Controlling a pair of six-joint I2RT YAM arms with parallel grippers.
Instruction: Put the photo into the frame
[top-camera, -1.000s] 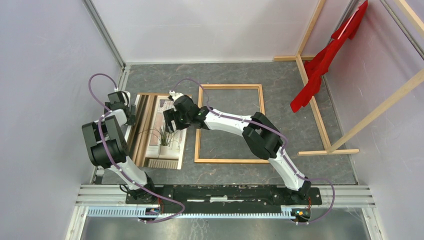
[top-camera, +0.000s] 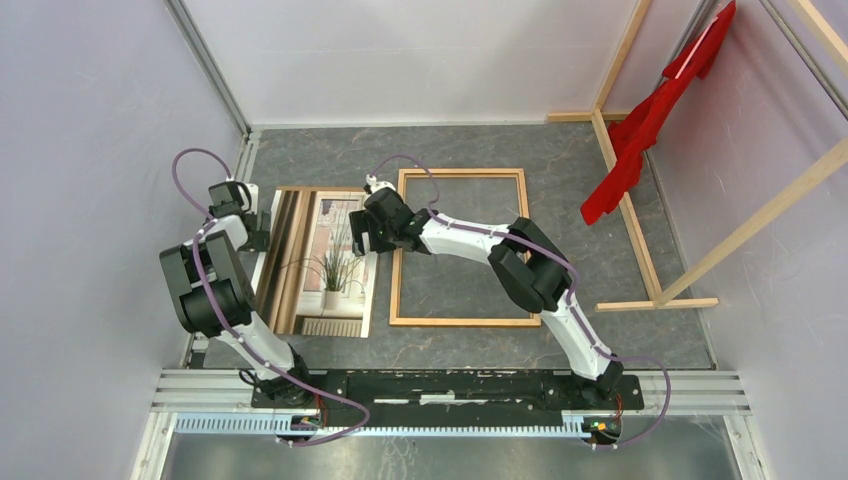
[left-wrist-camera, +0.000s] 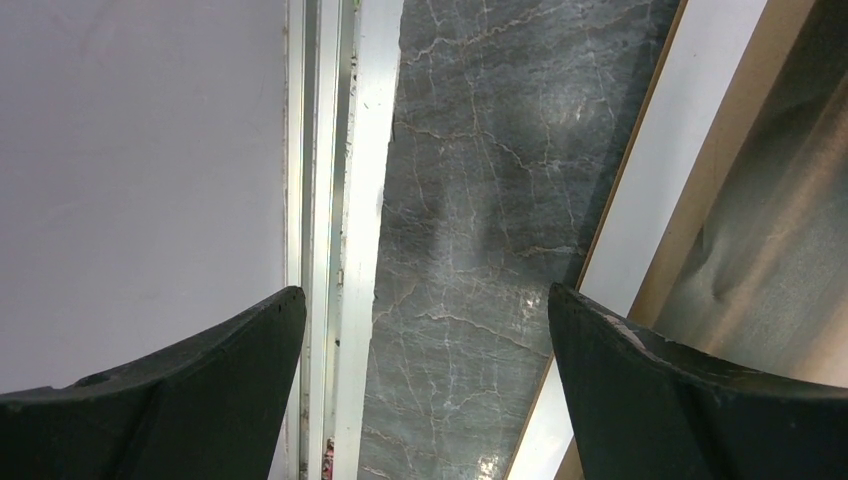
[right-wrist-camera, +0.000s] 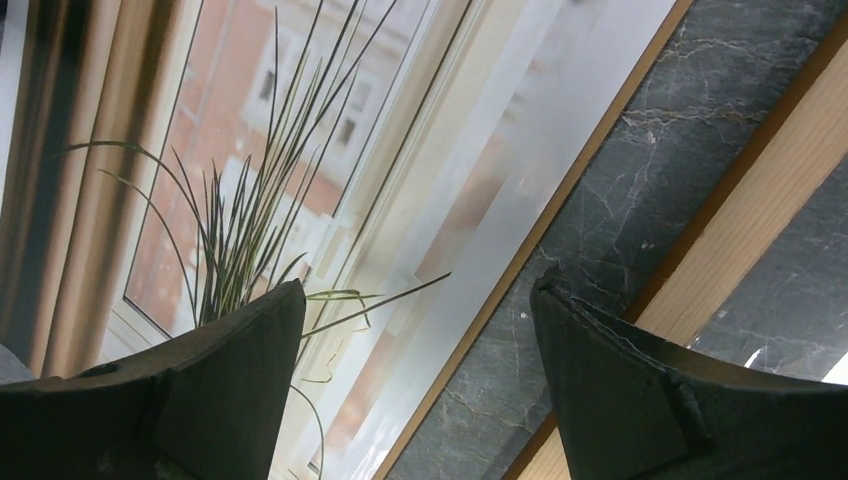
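The photo (top-camera: 300, 260), a board printed with curtains and a potted grassy plant, lies flat at the table's left. Right of it, a narrow strip of table apart, lies the empty wooden frame (top-camera: 532, 250). My left gripper stands open above the photo's left side; bare table shows between its fingers and the photo's white left edge (left-wrist-camera: 640, 230) runs behind the right finger. My right gripper is open over the photo's right edge (right-wrist-camera: 490, 305). That edge passes between its fingers, and the frame's left bar (right-wrist-camera: 740, 210) appears behind the right finger.
A red cloth (top-camera: 645, 125) hangs on a wooden rack (top-camera: 632, 225) at the right. The left wall (left-wrist-camera: 150, 180) and its white rail (left-wrist-camera: 362, 220) are close to the left gripper. Bare table shows inside the frame and between frame and rack.
My right gripper has moved right across the photo to its right edge. The left gripper has shifted slightly left. The photo's right edge has shifted slightly to the right.
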